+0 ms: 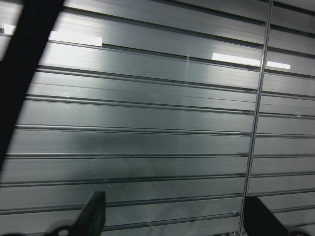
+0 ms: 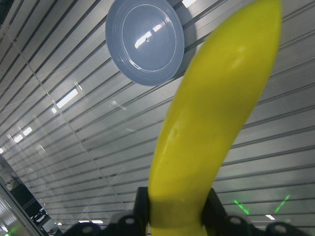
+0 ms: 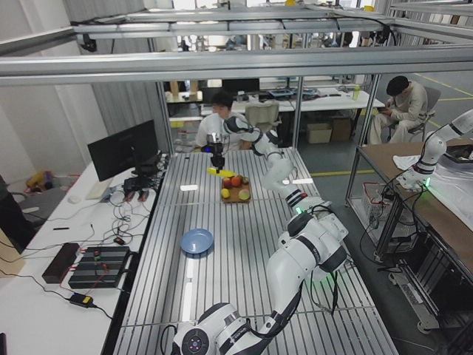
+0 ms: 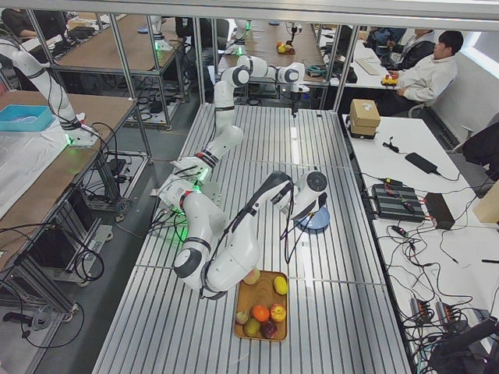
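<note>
A yellow banana point(image 3: 216, 171) hangs above the slatted table, held in my right gripper, whose fingers grip one end of it; it fills much of the right wrist view. Below it lies a blue plate point(image 3: 196, 241), also plain in the right wrist view point(image 2: 145, 42). A wooden tray point(image 4: 242, 331) of fruit, including an orange point(image 4: 260, 313), a lemon point(image 4: 280, 285) and several others, sits on the table. My left gripper is over bare slats; it is open, as its two dark tips stand apart with nothing between them.
Much of the slatted table point(image 3: 170, 288) is clear around the plate and tray. A white desk point(image 4: 425, 265) with power units, cables and boxes runs along one side; metal frame posts and rails surround the table.
</note>
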